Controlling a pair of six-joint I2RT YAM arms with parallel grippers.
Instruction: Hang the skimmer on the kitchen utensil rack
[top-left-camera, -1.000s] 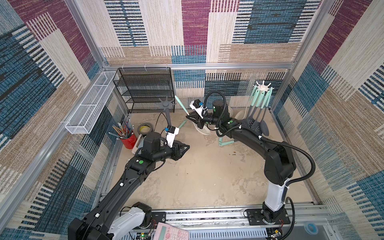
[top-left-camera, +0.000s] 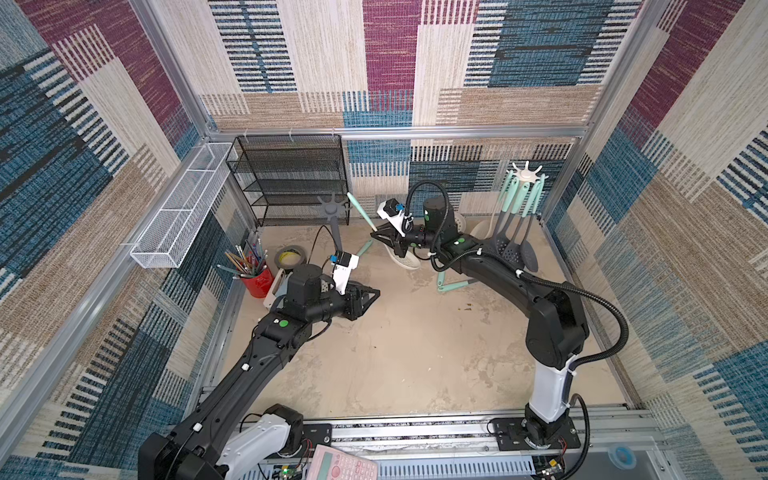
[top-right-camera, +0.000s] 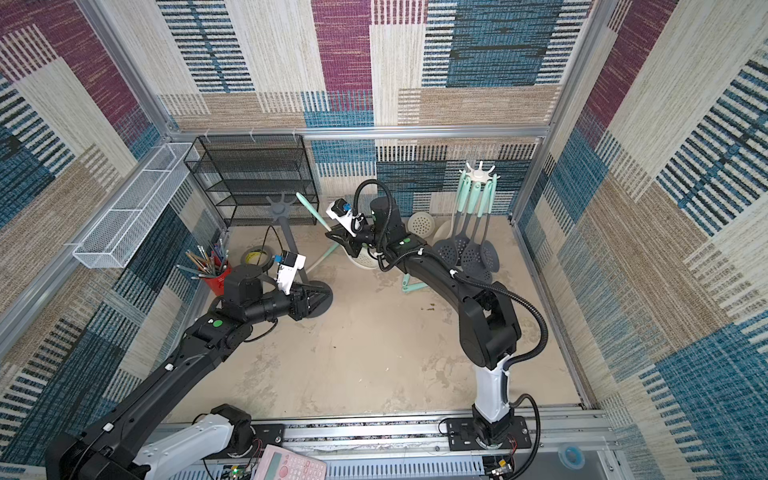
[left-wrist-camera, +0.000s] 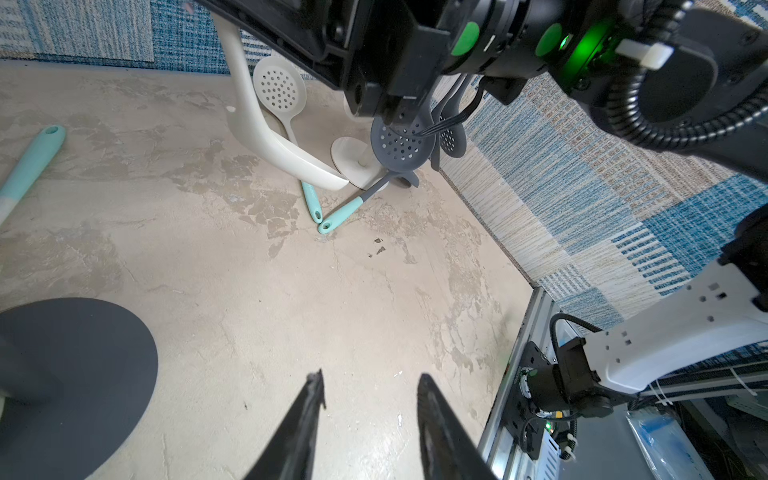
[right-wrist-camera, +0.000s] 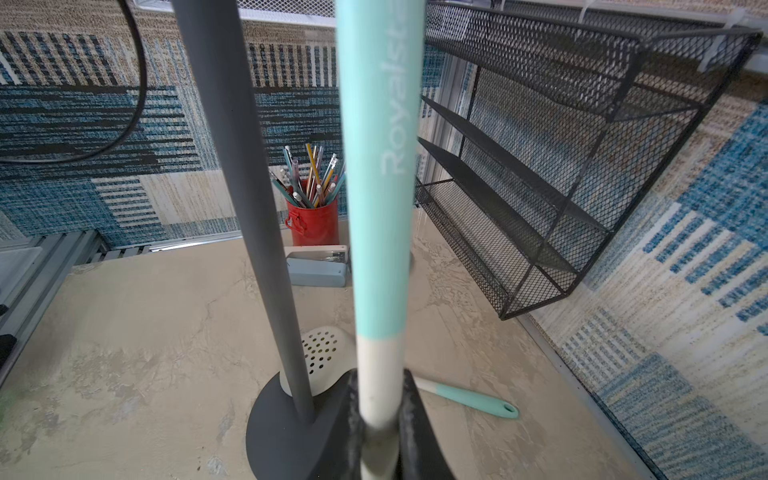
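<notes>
My right gripper (top-left-camera: 378, 236) is shut on the handle (right-wrist-camera: 376, 240) of a white utensil with mint grip, held upright-tilted beside the grey stand (right-wrist-camera: 276, 240); its white head (left-wrist-camera: 280, 156) hangs below, partly hidden in the top views. The stand's round base (left-wrist-camera: 72, 400) rests on the table (top-left-camera: 416, 344). My left gripper (top-left-camera: 371, 299) is open with nothing between its fingers, low and front-left of the right one. Another stand (top-left-camera: 526, 172), white-topped, holds several utensils at back right.
A black mesh shelf (top-left-camera: 288, 176), red pen cup (top-left-camera: 257, 284) and tape roll (top-left-camera: 289, 250) are at back left. Loose utensils (left-wrist-camera: 340, 214) lie on the rear table. The front centre is clear.
My right arm has shifted very slightly left with the utensil. The left arm is almost still.
</notes>
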